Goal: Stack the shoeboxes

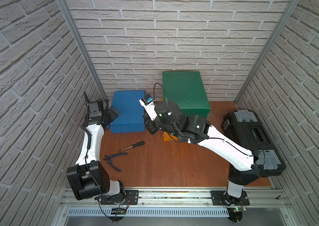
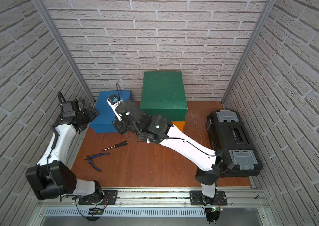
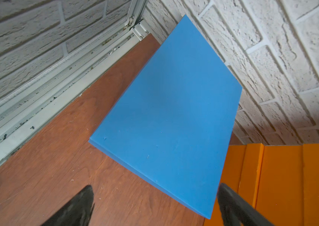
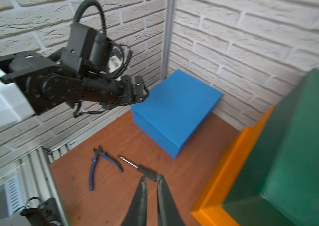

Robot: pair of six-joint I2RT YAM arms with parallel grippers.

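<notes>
A blue shoebox [image 1: 129,105] lies flat on the table at the back left. A green shoebox [image 1: 184,88] sits on top of an orange one [image 2: 180,124], further right. My left gripper [image 1: 115,113] is at the blue box's left side; in the left wrist view its fingers [image 3: 77,205] stand wide apart, with the box beyond them and nothing held. Between the blue box and the stack, towards the front, my right gripper [image 1: 147,123] has only a narrow empty gap between its fingers. The right arm covers part of the orange box.
A screwdriver [image 1: 133,145] and blue-handled pliers [image 1: 113,160] lie in front of the blue box. A black toolbox [image 1: 255,133] stands along the right wall. The front middle of the table is bare; brick walls enclose the back and sides.
</notes>
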